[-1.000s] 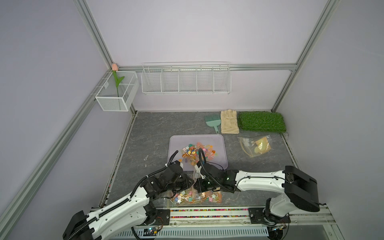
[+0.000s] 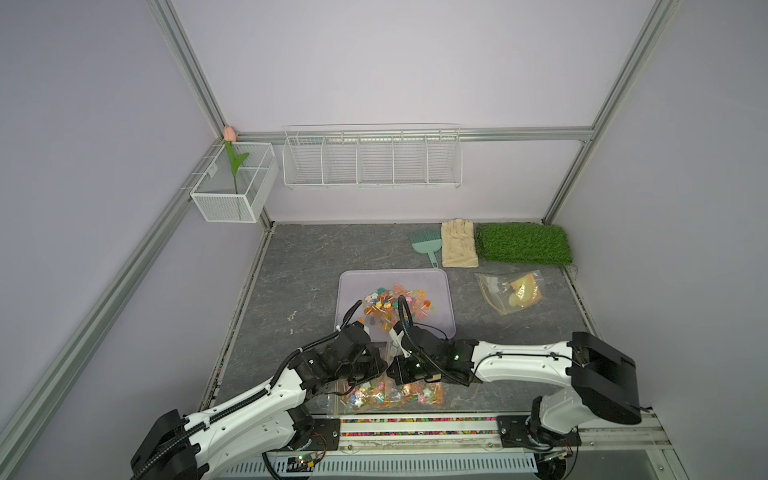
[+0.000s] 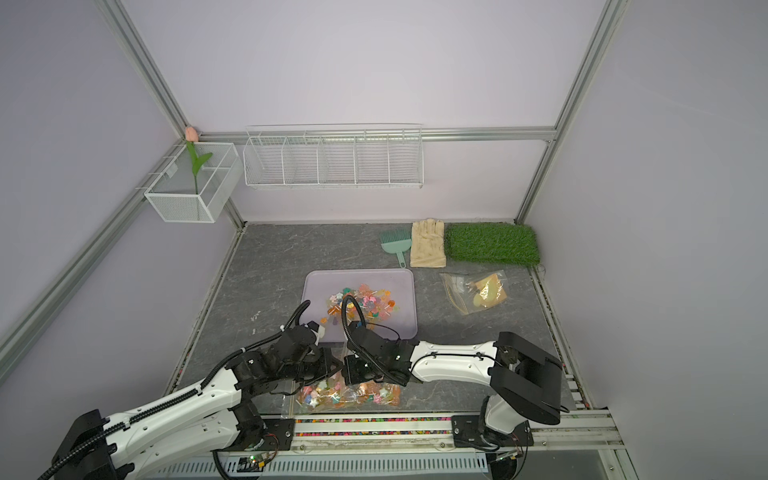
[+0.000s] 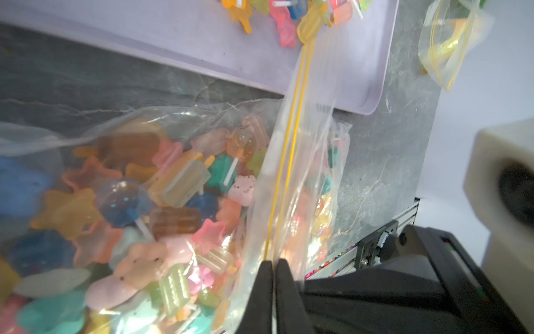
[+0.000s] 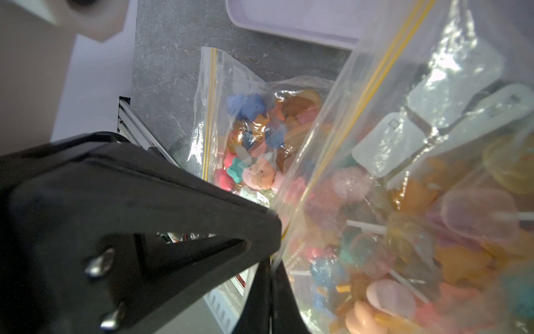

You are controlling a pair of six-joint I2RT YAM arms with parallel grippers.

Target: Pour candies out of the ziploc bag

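A clear ziploc bag of coloured candies (image 5: 445, 206) lies at the front of the table, its yellow zip strip (image 4: 292, 136) raised along the left side. My left gripper has its fingertips close together at the near end of this strip; whether they pinch the film is unclear. Opposite it, my right gripper is shut with the thin bag edge running between its fingertips. Both grippers nearly meet in the top views. Loose candies (image 2: 392, 304) sit on the lilac tray (image 2: 352, 280) just behind.
A second candy-filled ziploc bag (image 5: 250, 144) lies left, beneath my left arm. At the right is a bag with something yellow (image 2: 512, 292). The green brush (image 2: 426, 242), glove (image 2: 459, 244) and grass mat (image 2: 524, 244) line the back.
The left arm's elbow has shifted slightly to the right. Both grippers stay at about the same spot on the bag, and the tray's candies look unchanged.
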